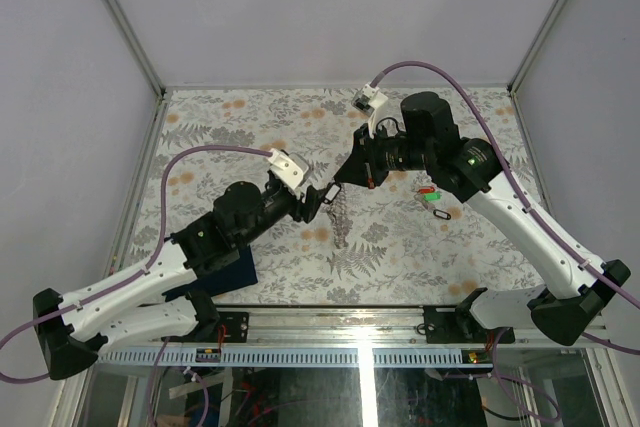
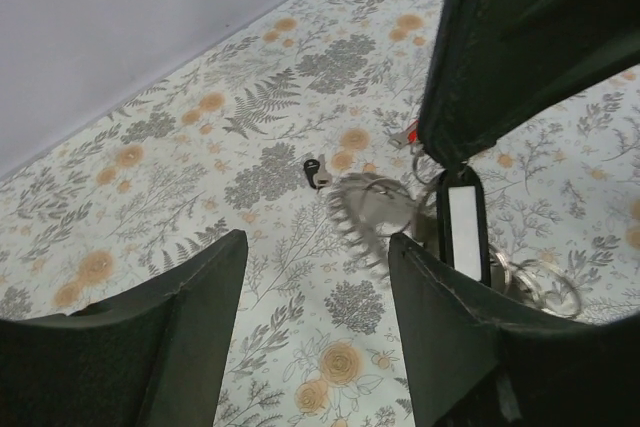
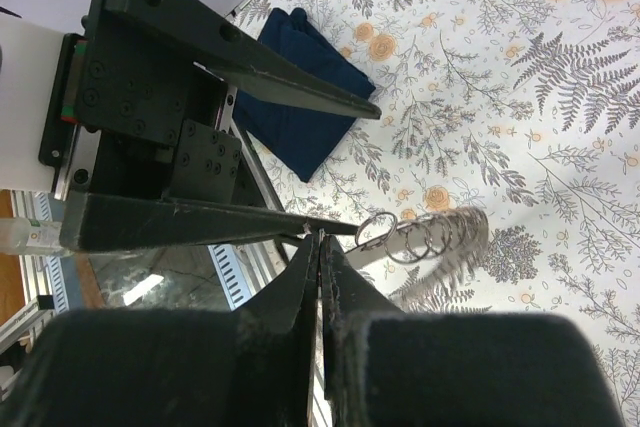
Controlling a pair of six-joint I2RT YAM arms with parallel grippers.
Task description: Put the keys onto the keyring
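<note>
My right gripper (image 1: 340,179) is shut, its fingertips pinching the keyring's upper end. The keyring's black tag with a white label (image 2: 465,227) hangs just under those tips, its rings and chain (image 2: 375,207) blurred by swinging. My left gripper stands open, nothing held between its fingers; one finger's tip is close beside the ring (image 3: 376,229), and whether they touch I cannot tell. On the table in the left wrist view lies a black-headed key (image 2: 313,173), with a red item (image 2: 405,135) beyond it.
Red and green pieces (image 1: 428,193) and a black tag (image 1: 441,214) lie on the flowered table at right. A folded dark blue cloth (image 3: 312,87) is near the left front. The cloth-covered middle and back are clear.
</note>
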